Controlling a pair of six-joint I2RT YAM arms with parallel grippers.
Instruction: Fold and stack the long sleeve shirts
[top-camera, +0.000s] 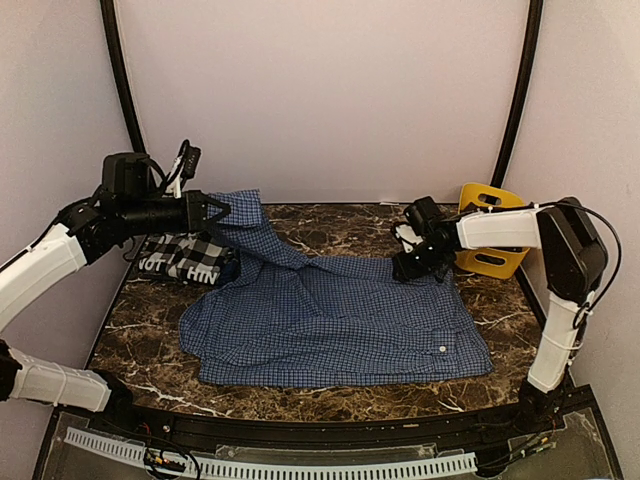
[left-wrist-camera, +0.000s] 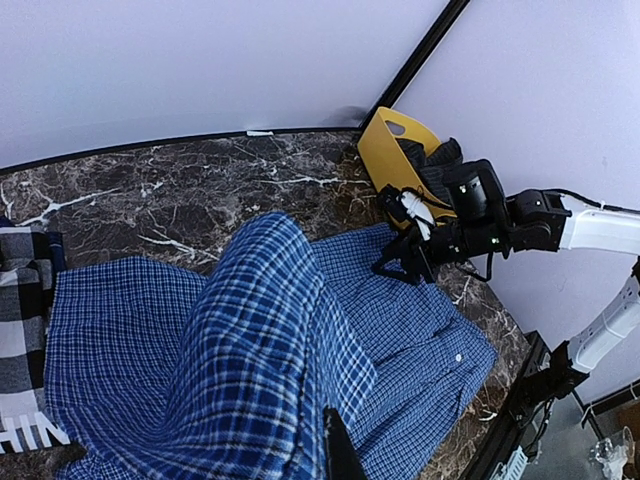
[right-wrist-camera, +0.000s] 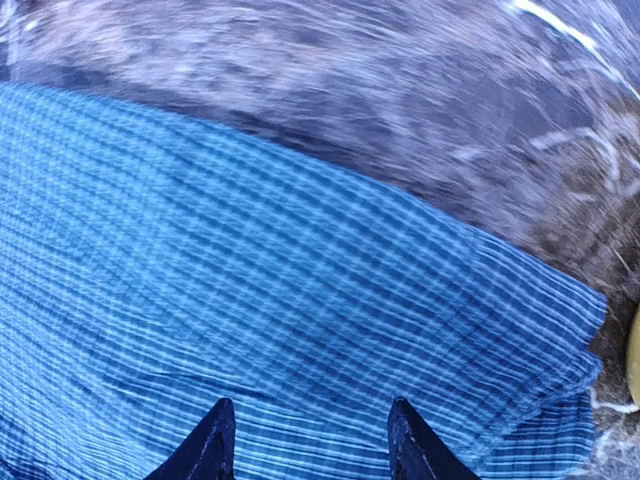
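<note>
A blue checked long sleeve shirt (top-camera: 330, 330) lies spread across the table. My left gripper (top-camera: 210, 208) is shut on a raised end of it at the left, which fills much of the left wrist view (left-wrist-camera: 250, 350). My right gripper is part open just above the shirt's back right area, near the folded sleeve end (right-wrist-camera: 520, 320), with no cloth visibly pinched between its fingers. A black and white checked garment with lettering (top-camera: 180, 260) lies folded at the left, beside the blue shirt.
A yellow basket (top-camera: 495, 262) with dark contents stands at the back right, behind my right arm. Bare marble table (top-camera: 330, 225) shows along the back and front. Walls enclose the sides and back.
</note>
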